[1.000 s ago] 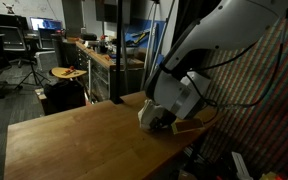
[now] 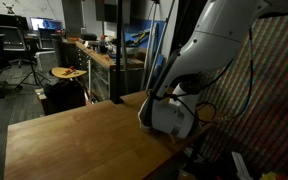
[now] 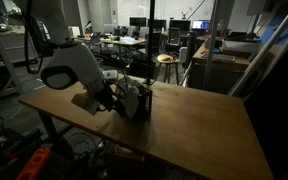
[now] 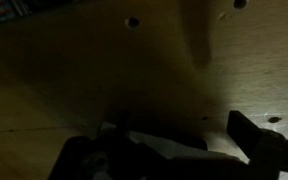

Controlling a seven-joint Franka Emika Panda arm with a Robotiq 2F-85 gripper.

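My gripper points down over the brown wooden table, its dark fingers spread wide at the lower edge of the wrist view. A pale, dimly lit patch shows low between them; what it is cannot be made out. In exterior view 2 a light grey thing stands by the gripper end of the arm, against a dark box-like object. From exterior view 1, the white arm covers most of the gripper.
The wide table top is bare away from the arm. A dark post rises at the table's far edge. In the wrist view, a dark object with reddish spots lies at the upper left.
The arm's white wrist and forearm have shifted and turned slightly, staying low over the right end of the table. Nothing else visibly moved.
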